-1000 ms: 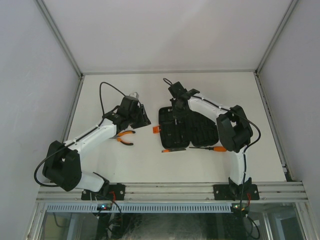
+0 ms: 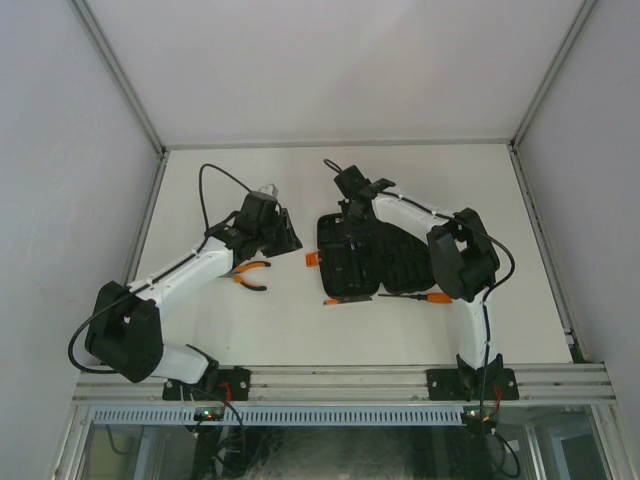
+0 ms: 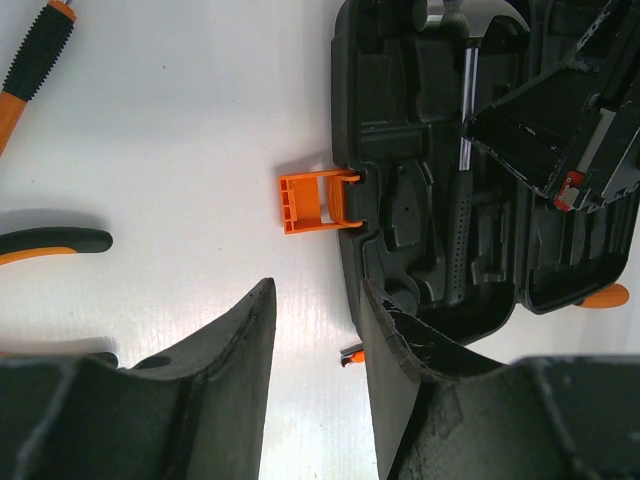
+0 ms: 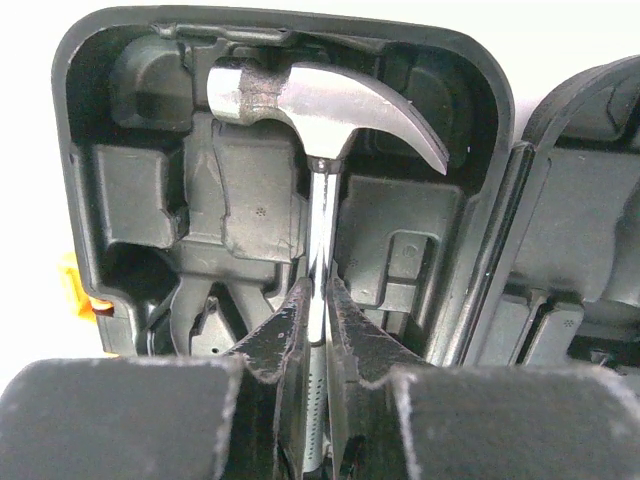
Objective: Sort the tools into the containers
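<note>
The black toolbox (image 2: 327, 240) lies opened out right of centre. A claw hammer (image 4: 322, 105) rests in its left half, head toward the far end. My right gripper has its fingers drawn in close along both sides of the hammer's shaft. Left of the box, my left gripper hangs open with nothing between its fingers. Pliers with orange and black handles (image 2: 252, 266) lie below the left arm. An orange-handled screwdriver (image 2: 438, 297) and a slim orange-ended tool (image 2: 345, 301) sit along the box's near side.
An orange latch (image 3: 302, 203) sticks out from the box's left side. Another tool with a ribbed black and orange handle (image 3: 38, 55) shows in the left wrist view's corner. Bare white table lies in front of the box and behind it.
The right arm has shifted slightly left. The left arm has stayed still.
</note>
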